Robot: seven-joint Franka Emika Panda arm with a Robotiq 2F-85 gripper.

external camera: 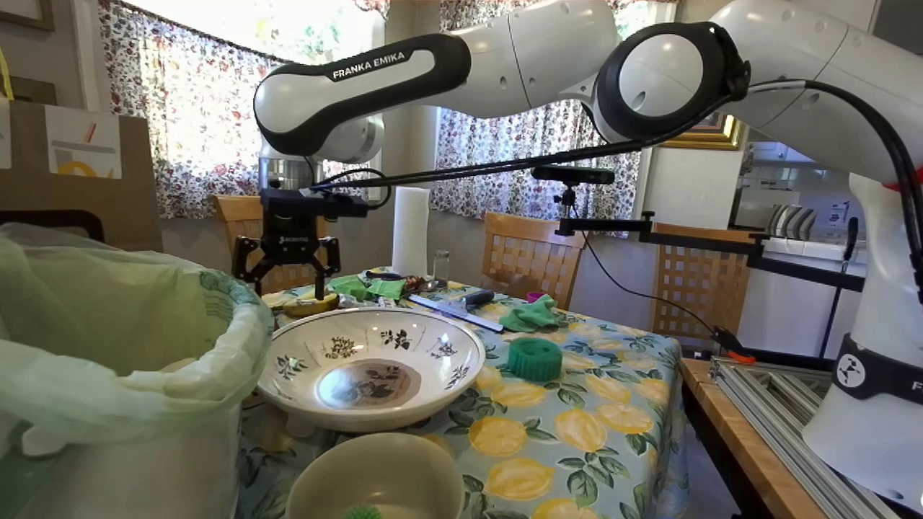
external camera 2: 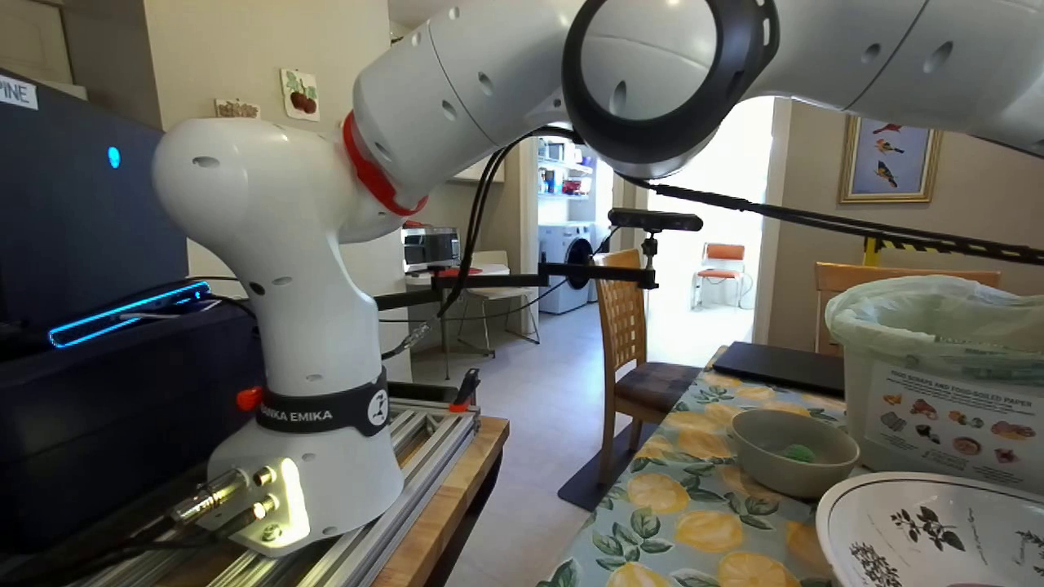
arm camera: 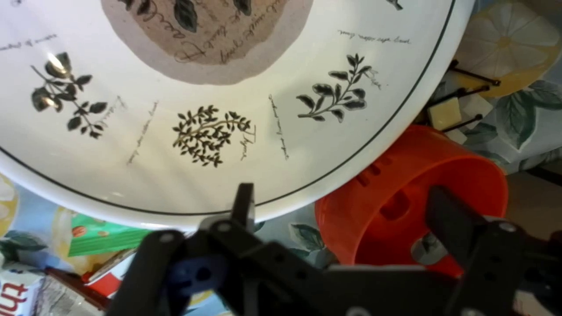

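Note:
My gripper (external camera: 283,281) is open at the far side of the table, pointing down, with its fingers set wide apart. Seen from the wrist, the gripper has one finger near the rim of a large white bowl (arm camera: 221,184) with herb drawings. The other finger overlaps an orange-red round container (arm camera: 342,221), whose open side faces the camera. How far above the container the fingertips hang is hard to judge. In exterior view 1 the white bowl (external camera: 285,402) stands in front of the gripper, and the orange container is hidden there.
A lined bin (external camera: 130,398) stands at the left, with a beige bowl (external camera: 415,463) at the front. A green scalloped object (external camera: 534,359) and green cloth (external camera: 529,315) lie to the right. Wrapped packets (arm camera: 100,234) lie below the bowl. The table's right front is clear.

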